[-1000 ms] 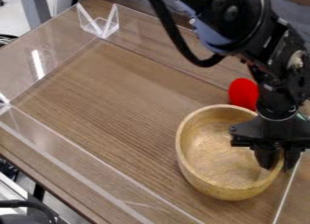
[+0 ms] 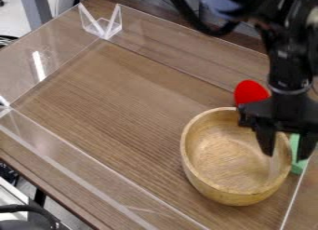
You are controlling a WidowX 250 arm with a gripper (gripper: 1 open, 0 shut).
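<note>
My black gripper (image 2: 270,131) is blurred at the right of the camera view, over the back right part of a wooden bowl (image 2: 224,169), its fingers apart with nothing seen between them. A red object (image 2: 248,92) lies behind the bowl, partly behind the arm. A green item (image 2: 299,164) is at the bowl's right, largely hidden.
The wooden table (image 2: 112,113) is clear to the left and middle. A clear plastic holder (image 2: 102,20) stands at the back left. Cables lie beyond the table's edge.
My gripper has risen from low in the bowl's right side to higher over its back rim. The bowl stays about where it was.
</note>
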